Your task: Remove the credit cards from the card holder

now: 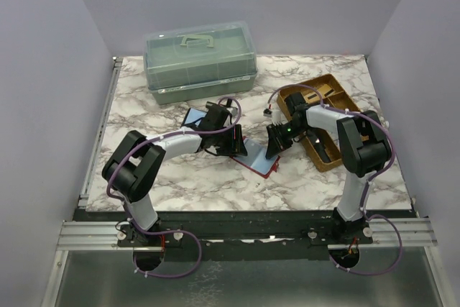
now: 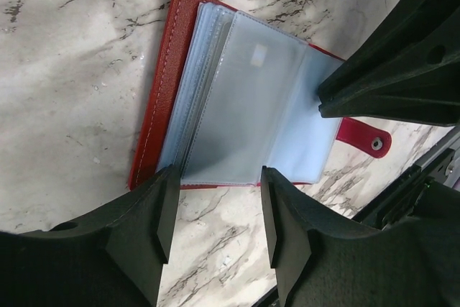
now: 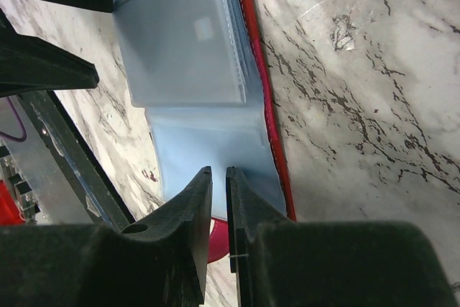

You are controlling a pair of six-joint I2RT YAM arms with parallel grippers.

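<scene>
The red card holder (image 1: pixel 253 156) lies open on the marble table, its translucent sleeves (image 2: pixel 237 106) showing. In the left wrist view my left gripper is at the sleeves' near edge, fingers apart, with the thin sleeve edges between and below them; no grip shows. My right gripper is over the lower blue sleeve (image 3: pixel 201 141), its fingertips slightly apart with nothing clearly held. Whether cards sit inside the sleeves is hard to tell.
A green lidded box (image 1: pixel 200 77) stands at the back. A brown compartment tray (image 1: pixel 327 156) is at the right, partly under my right arm. A blue item (image 1: pixel 192 116) lies behind my left arm. The front left of the table is clear.
</scene>
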